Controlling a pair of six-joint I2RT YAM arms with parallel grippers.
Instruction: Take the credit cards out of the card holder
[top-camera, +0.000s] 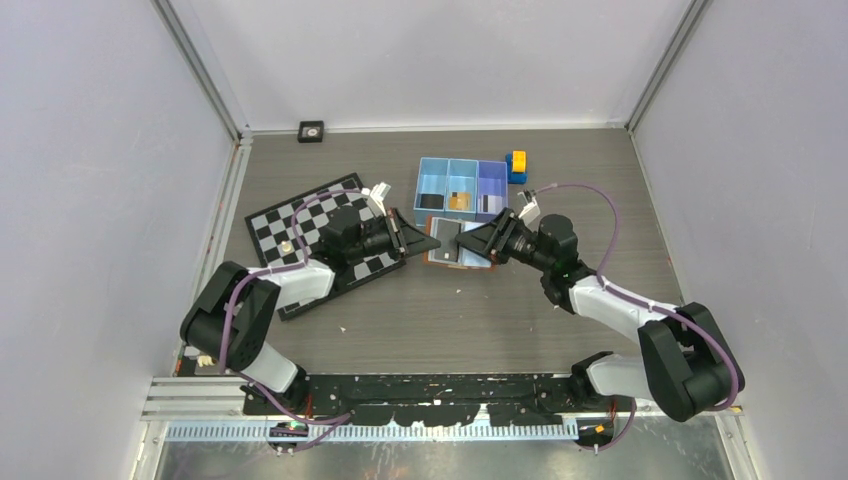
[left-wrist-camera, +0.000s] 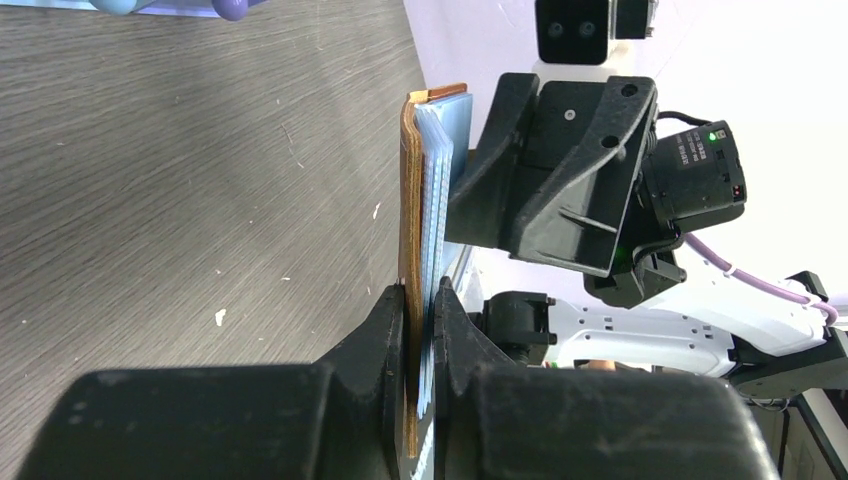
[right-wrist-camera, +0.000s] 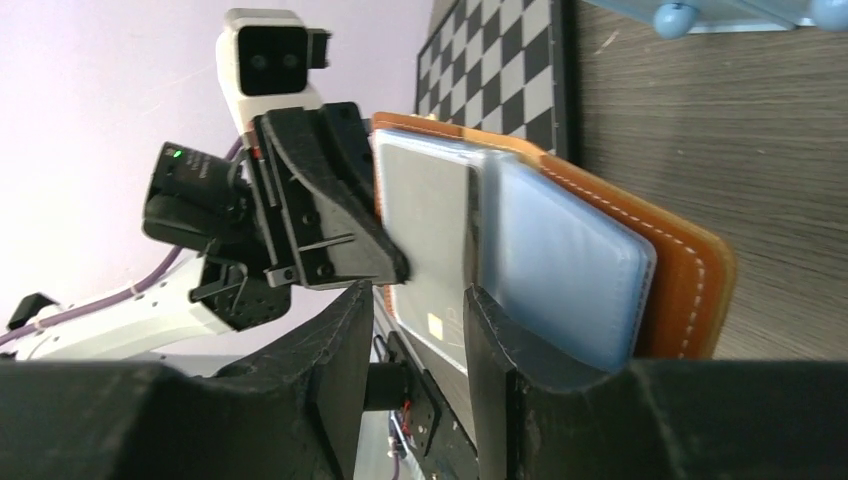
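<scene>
The card holder (top-camera: 445, 262) hangs open between my two arms, a brown leather cover (right-wrist-camera: 705, 275) with clear bluish sleeves (right-wrist-camera: 570, 265). A pale grey card (right-wrist-camera: 425, 225) with a darker strip fills the sleeve on the left side in the right wrist view. Seen edge-on in the left wrist view, the leather and sleeves run between the fingers of my left gripper, which is shut on them. My right gripper is open, its fingertips apart in front of the grey card. Whether either tip touches a sleeve or card, I cannot tell.
Just behind the holder stands a blue and purple compartment tray (top-camera: 462, 167) with small items in it. A chessboard (top-camera: 270, 235) lies under the left arm, and a yellow-and-blue object (top-camera: 518, 165) sits by the tray. The table front (top-camera: 450, 335) is clear.
</scene>
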